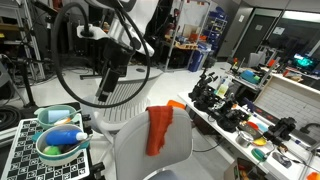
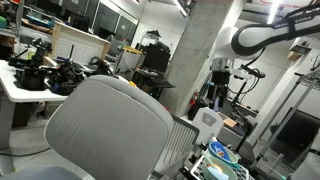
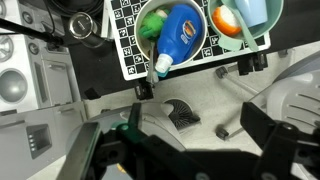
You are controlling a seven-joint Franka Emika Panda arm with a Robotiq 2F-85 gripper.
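My gripper is open, with nothing between its widely spaced fingers. In the wrist view, a bowl near the top holds a blue object [image 3: 180, 36] and a green one [image 3: 153, 23]. The bowl beside it contains an orange-and-white item [image 3: 227, 18] and a light-blue item [image 3: 252, 10]. Both bowls stand on a white grid surface [image 3: 131, 57]. From the first exterior view, the gripper [image 1: 103, 92] hangs in the air, right of and higher than the bowls [image 1: 62, 157]. A red cloth [image 1: 158, 129] drapes over a chair back.
The grey chair [image 1: 180, 145] stands close to the bowls. Behind it, a white table [image 1: 290, 103] carries much clutter. In the wrist view, a metal cup [image 3: 84, 27] sits left of the bowls; grey floor [image 3: 215, 105] shows below the surface's edge.
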